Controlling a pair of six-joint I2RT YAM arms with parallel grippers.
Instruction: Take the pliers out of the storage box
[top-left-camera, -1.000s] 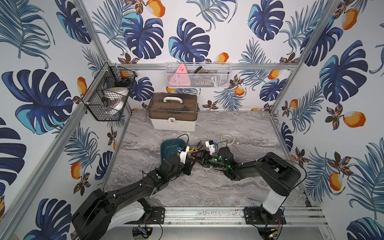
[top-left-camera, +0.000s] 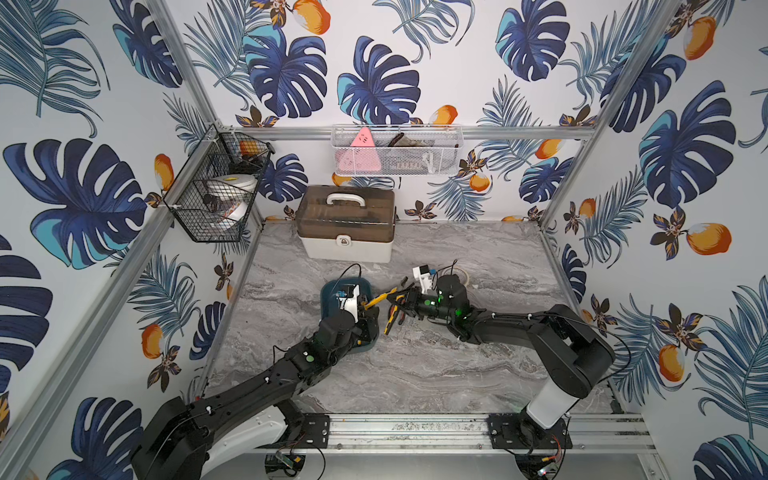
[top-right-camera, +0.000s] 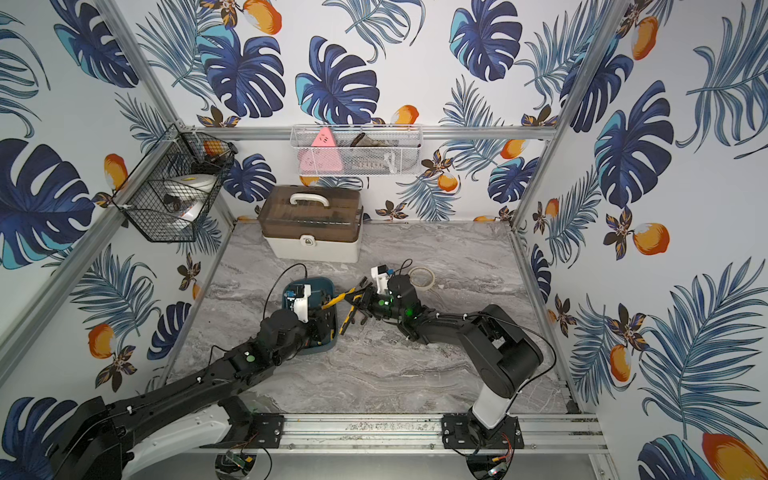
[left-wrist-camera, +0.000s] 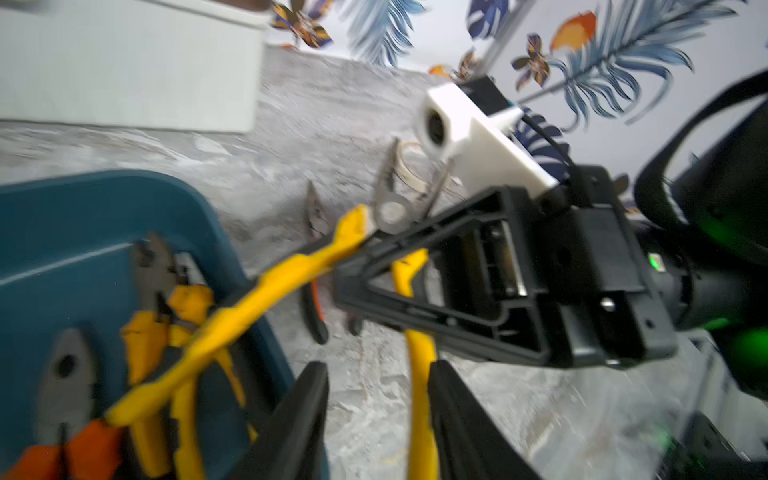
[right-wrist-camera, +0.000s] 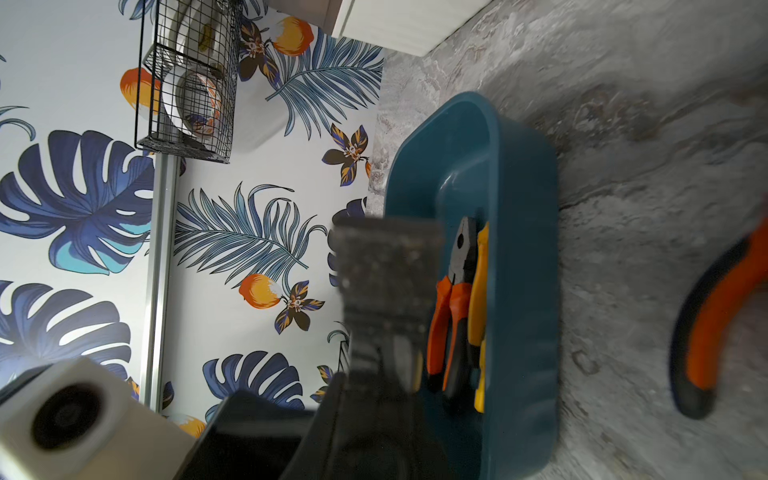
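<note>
A teal box (top-left-camera: 328, 301) holds several orange and yellow pliers, seen in the left wrist view as orange-handled pliers (left-wrist-camera: 64, 376) and yellow-handled tools. My left gripper stands open low at the box's right side. My right gripper (top-right-camera: 357, 297) is at the box's right. A yellow-handled tool (left-wrist-camera: 264, 296) is raised at its fingertips, slanting over the box's rim. Whether those fingertips are closed on it is hidden. More pliers (left-wrist-camera: 314, 232) lie on the table outside the box, beside it.
A lidded tool case (top-left-camera: 344, 244) stands behind the box. A tape roll (top-right-camera: 424, 278) lies to the right. Baskets hang on the back and left rails. The table's front and back right are clear.
My left gripper has moved back to the left. My right gripper has risen toward the back, and the yellow-handled tool at its tips now shows more clearly.
</note>
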